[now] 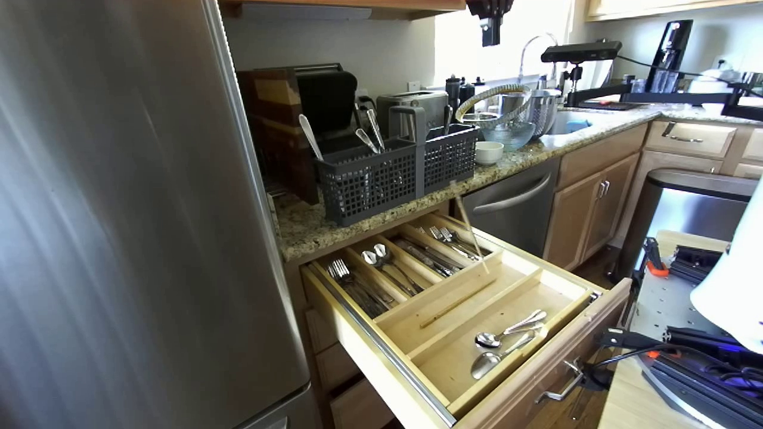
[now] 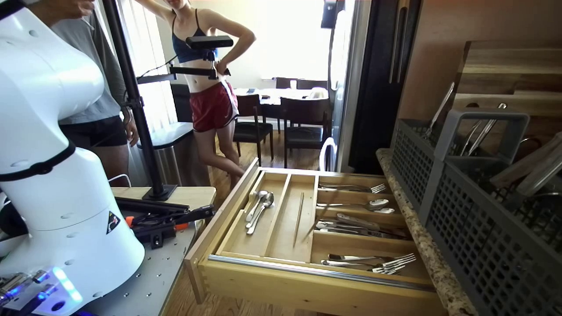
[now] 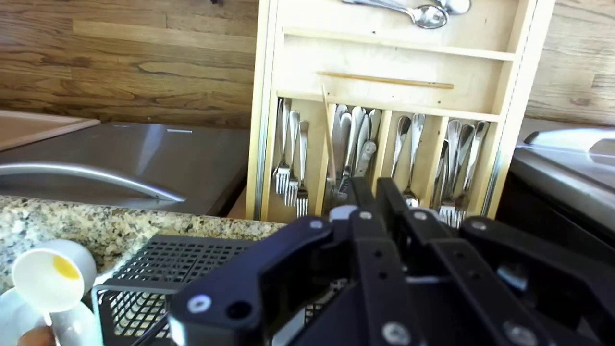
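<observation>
My gripper is high above the counter, its tip near the top of exterior view 1. In the wrist view its two fingers stand close together with a narrow gap, and I see nothing clearly held there. One wooden chopstick (image 1: 472, 235) is slanted over the open drawer (image 1: 400, 325), blurred and well below the gripper, apart from it. Whether it leans on something or is in mid-air, I cannot tell. A second chopstick (image 3: 386, 80) lies flat in the drawer's long middle compartment.
Forks (image 2: 392, 263), spoons (image 2: 376, 204) and knives (image 2: 353, 224) fill the drawer's rear slots. Three spoons (image 1: 501, 343) lie in the front compartment. A grey cutlery basket (image 1: 372, 179) stands on the counter's edge. A white bowl (image 1: 489, 151) sits beside it.
</observation>
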